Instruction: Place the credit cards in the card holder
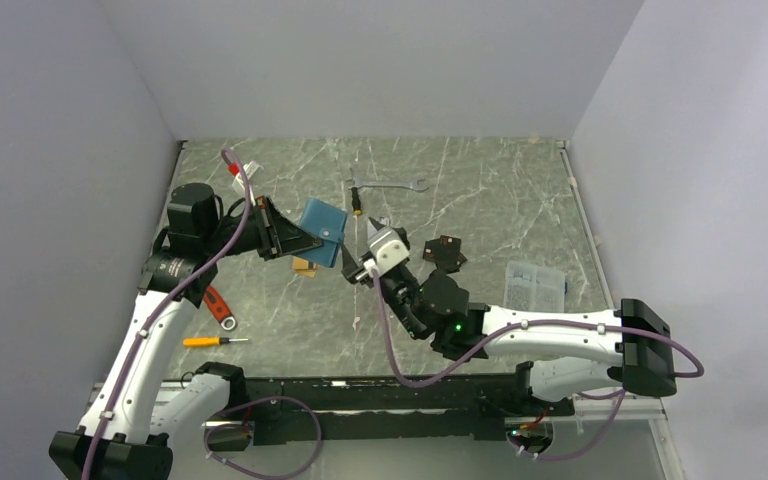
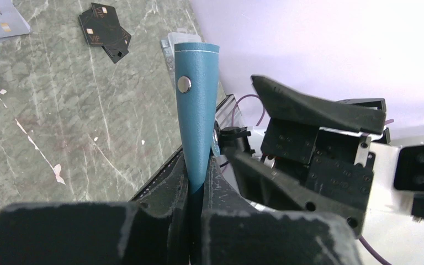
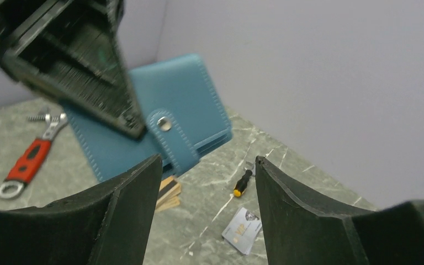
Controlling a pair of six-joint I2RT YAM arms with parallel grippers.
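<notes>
The blue card holder [image 1: 323,224] is held above the table, with my left gripper [image 1: 310,242] shut on one edge. In the left wrist view the holder [image 2: 195,105] stands edge-on, a silver snap facing sideways. Its snap strap [image 3: 172,139] shows in the right wrist view. My right gripper is open beside the holder, nothing between its fingers. On the table lie black cards [image 1: 446,254], gold cards [image 1: 304,267] partly under the holder, and a silver-white card [image 3: 243,231]. Whether any card sits inside the holder is hidden.
A wrench [image 1: 388,184] and a small screwdriver [image 1: 356,201] lie at the back. A red-handled tool [image 1: 219,308] and an orange screwdriver [image 1: 210,341] are by the left arm. A clear box [image 1: 535,286] stands at the right. The back right of the table is clear.
</notes>
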